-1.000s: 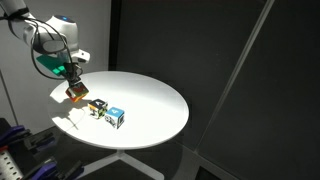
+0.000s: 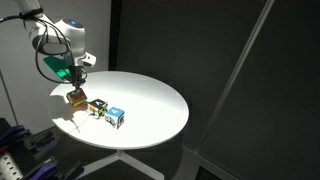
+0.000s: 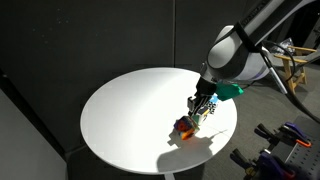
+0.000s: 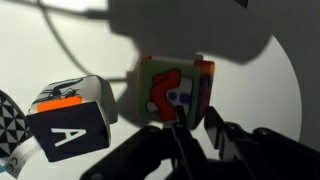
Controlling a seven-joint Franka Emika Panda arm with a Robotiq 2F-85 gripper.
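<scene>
A colourful block with green, red and orange on it (image 2: 77, 99) sits near the left edge of the round white table (image 2: 150, 92). In the wrist view its green-framed face with a red picture (image 4: 168, 90) lies just beyond the dark fingers. My gripper (image 2: 76, 88) points down right above this block, and in exterior view 2 the gripper (image 3: 191, 110) is close over the block (image 3: 184, 128). The fingertips (image 4: 180, 136) overlap the block's near edge; whether they touch it is too dark to make out.
A yellow and black patterned block (image 2: 97, 107) and a blue and white block (image 2: 115, 117) stand to the right of the gripper. A dark block with a white letter A (image 4: 75, 130) is close by in the wrist view. Much of the table's right side is clear.
The block looked tilted and higher under the gripper before; now it appears more level and lower. The arm's upper part has shifted slightly right.
</scene>
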